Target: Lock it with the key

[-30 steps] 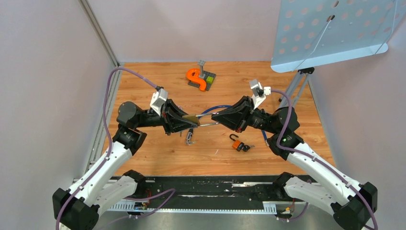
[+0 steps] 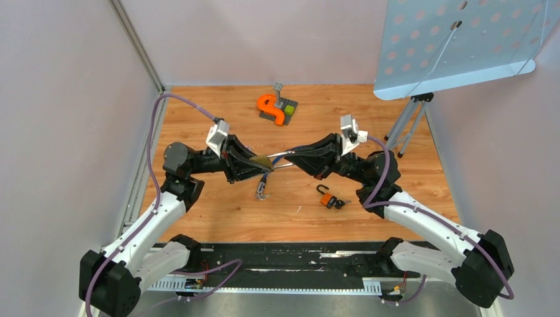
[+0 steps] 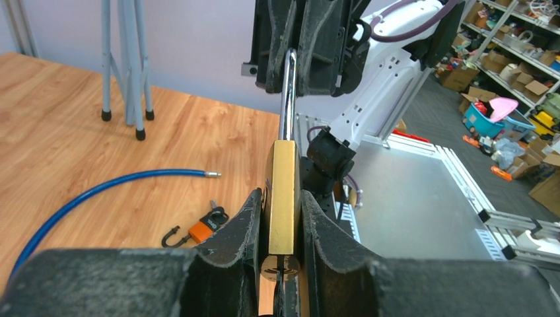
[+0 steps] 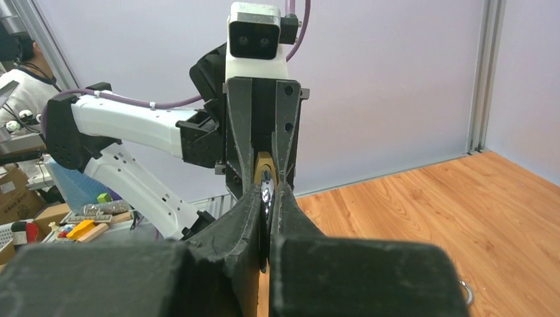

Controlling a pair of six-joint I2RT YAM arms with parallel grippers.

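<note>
A brass padlock [image 3: 282,198] is gripped at its body by my left gripper [image 2: 267,165], its fingers [image 3: 228,244] against both sides. The long silver shackle [image 3: 288,99] reaches from the body toward my right gripper [image 2: 288,159], whose fingers are closed around it. In the right wrist view the shackle [image 4: 266,191] runs between the fingers toward the brass body. The two grippers face each other almost tip to tip above the table. Below the left gripper are small silver metal pieces, perhaps keys [image 2: 261,189]. The lock's lower end is mostly hidden by the left fingers.
An orange padlock [image 2: 327,200] lies on the wooden table [image 2: 231,218], right of centre. A blue hose [image 3: 125,177] lies beneath the grippers. At the back stand an orange S-shaped piece [image 2: 271,109] and, farther right, a tripod [image 2: 404,125]. The front left table is clear.
My right gripper has moved a little left toward the left one, and the shackle's visible far end has shifted left with it. The left gripper has barely moved.
</note>
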